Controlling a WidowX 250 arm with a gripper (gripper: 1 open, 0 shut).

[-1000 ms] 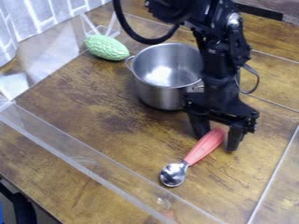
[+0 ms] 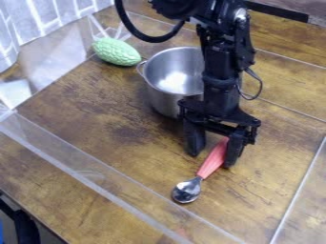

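My black gripper (image 2: 213,151) is low over the wooden table (image 2: 95,152), its fingers on either side of the red handle of a spoon (image 2: 211,162). The metal bowl of the spoon lies toward the front at lower centre. Whether the fingers are closed on the handle is hard to tell, as the dark parts overlap it. A steel pot (image 2: 169,76) stands just behind the gripper, partly hidden by the arm.
A green, bumpy vegetable-like object (image 2: 114,50) lies at the back left. The left and front-left of the table are clear. A pale sheet or wall edges the table at the far left.
The gripper has shifted a little to the left and its body looks more upright or turned. The spoon has moved very slightly.
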